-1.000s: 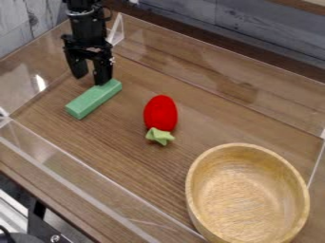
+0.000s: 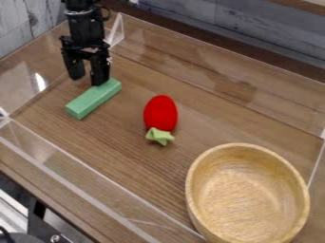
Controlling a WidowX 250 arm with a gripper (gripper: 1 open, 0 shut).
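Note:
My black gripper [image 2: 86,66] hangs at the upper left over the wooden table, open, just behind a green rectangular block [image 2: 94,98]. A red oval object [image 2: 160,111] lies to the right of the block, with a small light-green piece [image 2: 160,136] at its front end. Whether anything lies between the fingers is hard to see at this size.
A large round tan bowl [image 2: 248,193] takes up the front right of the table [image 2: 235,95]. The back right of the tabletop is clear. A wall runs along the back.
My gripper has shifted very slightly to the left. The block, red object and bowl have not visibly moved.

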